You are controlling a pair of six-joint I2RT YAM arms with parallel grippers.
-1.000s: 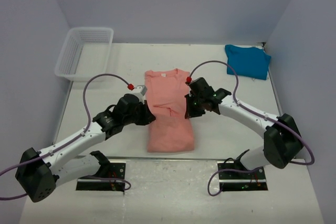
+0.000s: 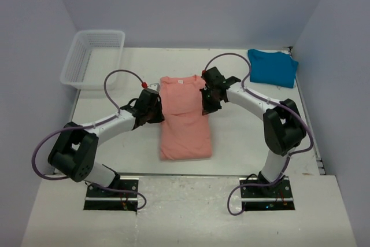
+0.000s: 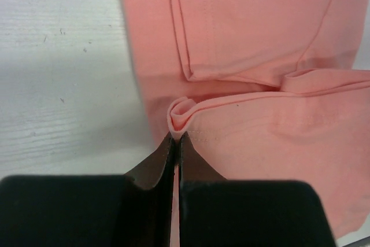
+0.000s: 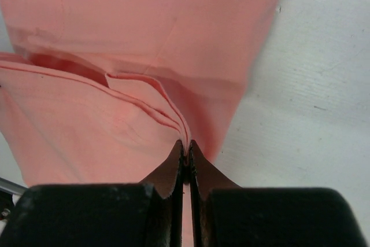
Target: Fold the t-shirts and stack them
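Note:
A pink t-shirt (image 2: 185, 137) lies in the middle of the table, its collar end away from me and a layer folded across its middle. At the left corner of that layer, my left gripper is shut on the pink cloth. My right gripper is shut on the opposite corner of the same layer. In both wrist views the layer's edge runs slack between the two tips, with a small fold in it. A folded blue t-shirt (image 2: 273, 68) lies at the back right.
An empty white basket (image 2: 118, 56) stands at the back left. Bare table shows on both sides of the pink shirt. Grey walls (image 2: 202, 10) close off the back and the sides.
Both grippers have moved away from the front edge toward the collar end. The held edge went with them and the shirt's near end shifted slightly the same way. The blue shirt has not moved.

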